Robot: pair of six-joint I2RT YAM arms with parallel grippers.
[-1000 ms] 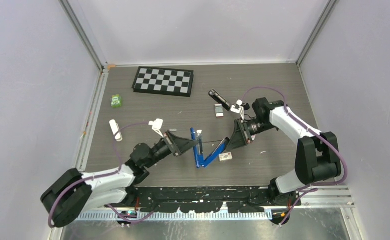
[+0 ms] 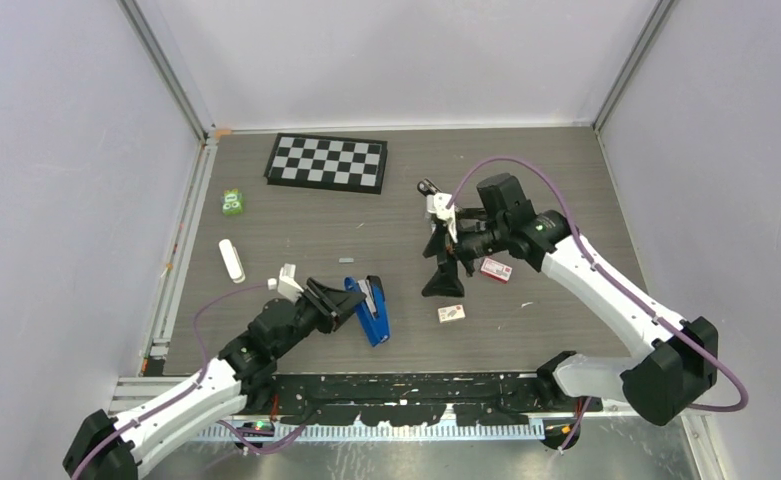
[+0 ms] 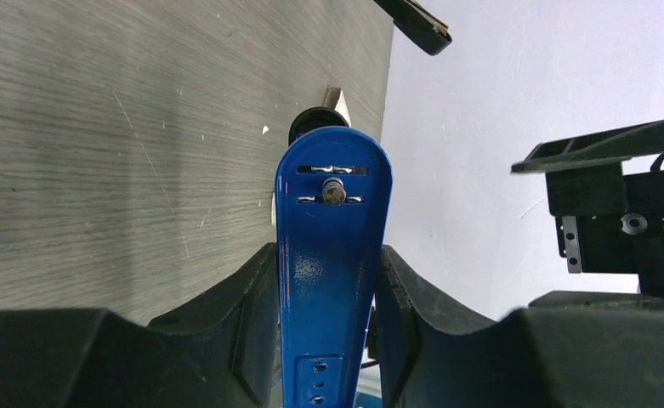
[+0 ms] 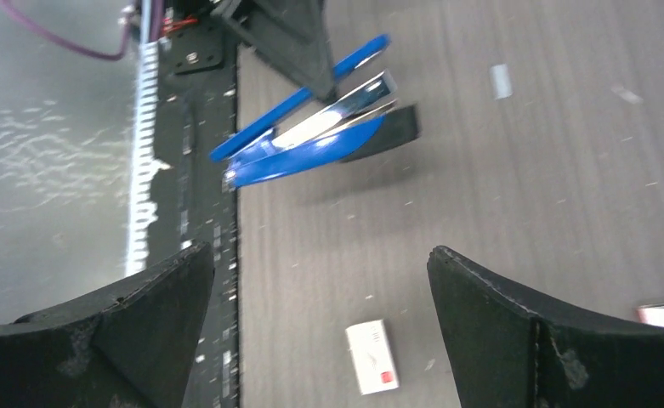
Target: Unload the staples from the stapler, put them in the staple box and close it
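A blue stapler [image 2: 374,320] hangs above the table at front centre, its top and bottom parts spread a little apart. My left gripper is shut on it, one finger [image 3: 256,319] against each side of a slotted blue plate that has a metal stud. In the right wrist view, the stapler [image 4: 311,159] shows its metal channel between the blue parts. My right gripper [image 2: 439,270] is open and empty to the right of the stapler, its two fingers [image 4: 490,306] wide apart. Whether staples sit in the channel cannot be made out.
A small pale box [image 2: 451,313] lies below the right gripper, a red and white box [image 2: 496,269] beyond it. A thin grey strip [image 2: 346,260] lies behind the stapler. Farther off are a chessboard [image 2: 326,162], a white object [image 2: 231,260] and a green one [image 2: 232,202].
The stapler went left with my left gripper, its spread narrowing. My right gripper, formerly at the stapler's other part, is now apart from it.
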